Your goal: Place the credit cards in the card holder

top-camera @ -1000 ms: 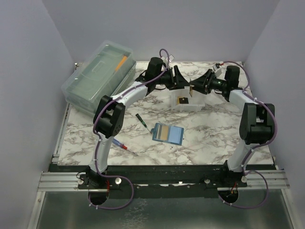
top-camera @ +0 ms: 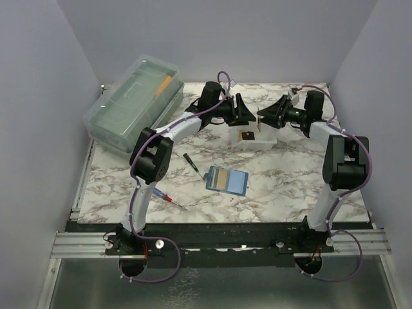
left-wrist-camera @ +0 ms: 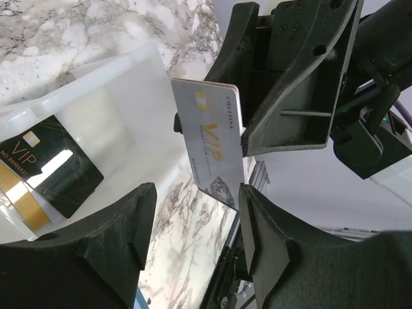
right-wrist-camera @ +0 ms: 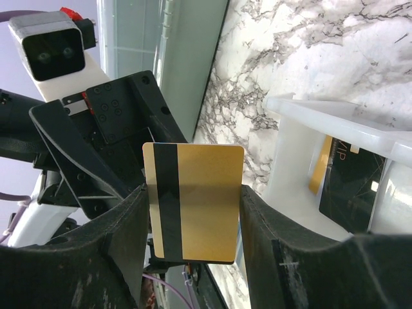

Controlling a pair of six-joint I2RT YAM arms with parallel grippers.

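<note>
A card (left-wrist-camera: 215, 138) is held over the white box by my right gripper, shut on its edges. Its silver "VIP" face turns to the left wrist view; the right wrist view shows its gold back with a black stripe. My left gripper stands part open, the card's lower end lying in line with the gap between its fingers. Contact there cannot be told. In the white box (top-camera: 266, 145) lies a black "VIP" card (left-wrist-camera: 55, 164) over a gold one (left-wrist-camera: 22, 199). The blue card holder (top-camera: 236, 183) lies open on the table, tan and grey inside on its left half.
A large lidded green bin (top-camera: 135, 103) fills the back left. A green-handled screwdriver (top-camera: 190, 161) lies left of the holder, and a blue-and-red one (top-camera: 164, 195) is nearer the front left. Marble around the holder is clear.
My left gripper has come slightly forward and right, towards the card.
</note>
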